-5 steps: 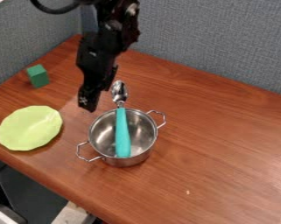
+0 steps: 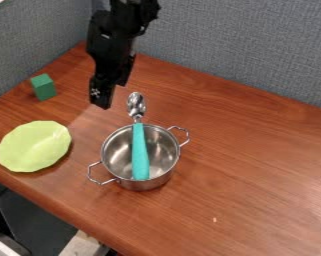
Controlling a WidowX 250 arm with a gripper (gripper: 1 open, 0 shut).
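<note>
A steel pot (image 2: 120,170) with two wire handles stands on the wooden table, with a teal-handled utensil (image 2: 140,150) lying across it, its metal head (image 2: 136,105) beyond the far rim. My black gripper (image 2: 104,92) hangs above the table at the upper left of the pot, apart from the utensil. Whether its fingers are open or shut is hard to make out.
A pale green plate (image 2: 33,147) lies near the left edge, with a green block (image 2: 44,87) behind it. The wooden table (image 2: 256,160) is clear on the right. Grey panels bound the back and left.
My gripper has moved up and back, away from the pot. The pot, utensil, plate and block stay where they were.
</note>
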